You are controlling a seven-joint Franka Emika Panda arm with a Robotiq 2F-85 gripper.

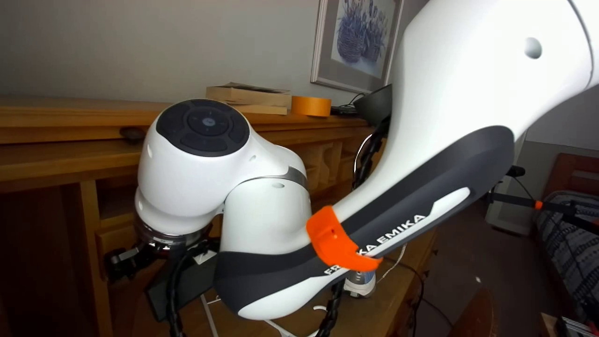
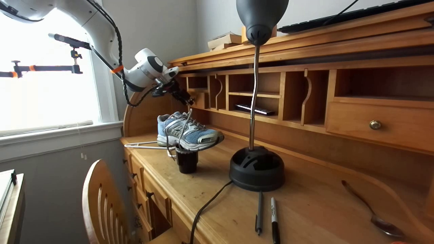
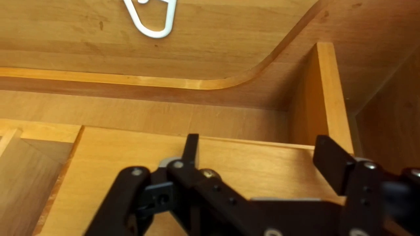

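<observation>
My gripper is open, its black fingers well apart with nothing between them. In the wrist view it is over the plain wooden front of a small drawer [image 3: 130, 157]. The drawer's brass knob [image 3: 210, 173] shows just beside the left finger, partly covered by it. Exterior view 2 places the gripper [image 2: 188, 99] at the far left end of the desk's cubbies, close to that drawer [image 2: 200, 99]. From exterior view 1 the gripper [image 1: 120, 263] is seen below the wrist at the left; its fingertips are hard to make out there.
A blue-grey sneaker [image 2: 187, 132] rests on a black cup [image 2: 187, 160] below the gripper. A white hanger [image 2: 142, 145] lies on the desk behind it. The black lamp [image 2: 257, 168] stands mid-desk, with two pens and a spoon [image 2: 374, 215] to the right.
</observation>
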